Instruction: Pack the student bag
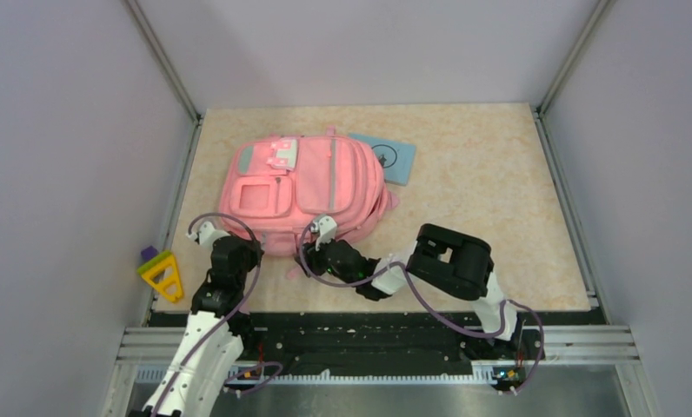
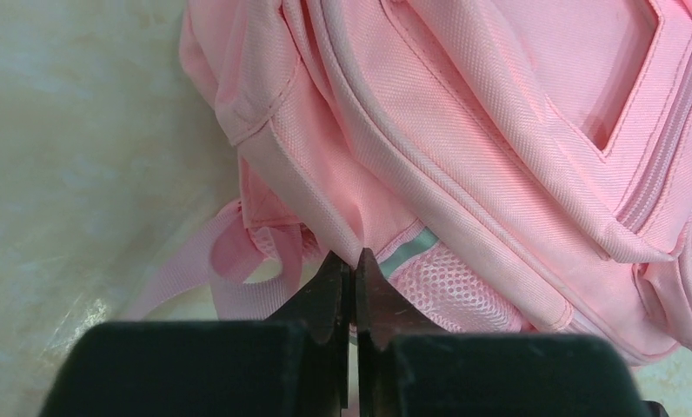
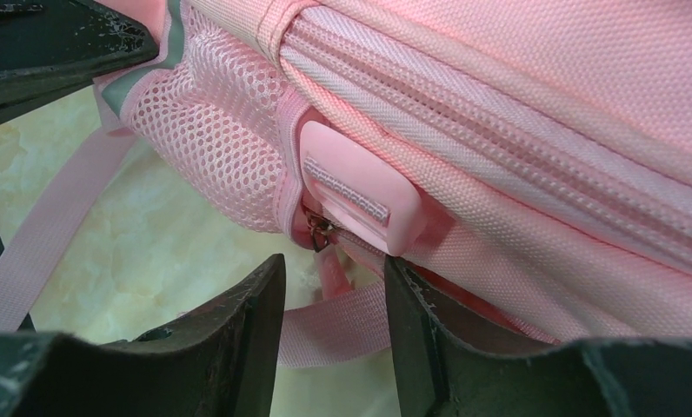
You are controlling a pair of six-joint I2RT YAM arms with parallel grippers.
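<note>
The pink bag (image 1: 312, 187) lies on its back on the table. At its near left edge, my left gripper is shut on a thin fold of the bag's fabric beside the mesh side pocket (image 2: 460, 291). My right gripper stands open at the bag's near side, with nothing gripped. A pink zipper pull (image 3: 399, 204) hangs by a small metal link just beyond its fingertips, level with the gap. In the right wrist view, a dark finger of the left gripper presses at the pocket's grey-green band.
A blue flat book or folder (image 1: 399, 161) lies partly under the bag's far right corner. Yellow, green and purple items (image 1: 164, 276) sit at the table's left edge. Loose pink straps (image 3: 56, 217) trail below the bag. The table's right side is clear.
</note>
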